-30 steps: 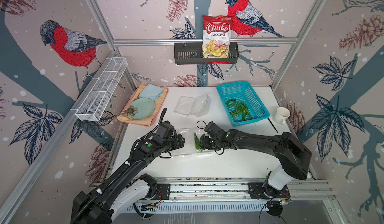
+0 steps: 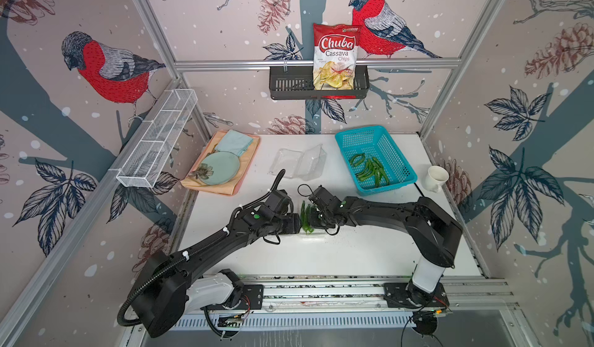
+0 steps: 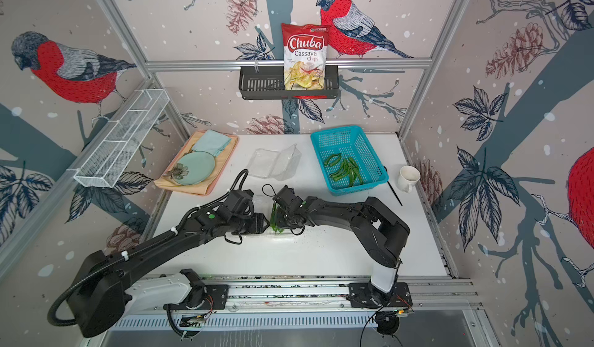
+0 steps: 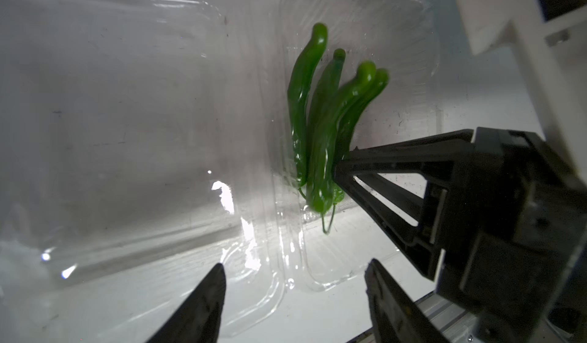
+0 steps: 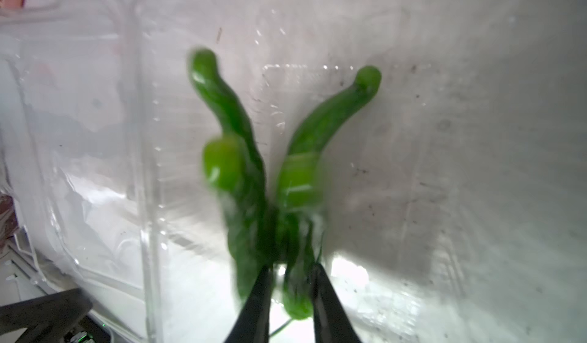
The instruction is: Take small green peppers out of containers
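An open clear plastic container holds several small green peppers in its right half. In the right wrist view my right gripper is shut on the stem end of a green pepper; another three peppers' tips lie close by. From the left wrist view, one of the right gripper's fingers reaches in against the bunch. My left gripper stands part open over the container, nothing between its fingers, with the peppers ahead of it. The teal basket bears several green peppers.
Behind the arms lies an empty open clear container. A white mug stands at the right edge. At the back left is a wooden board with a plate and cloth. The front of the table is clear.
My left arm has moved right, bringing its gripper close beside the right one over the container. The right gripper has shifted slightly left and the peppers lie in the container between the grippers.
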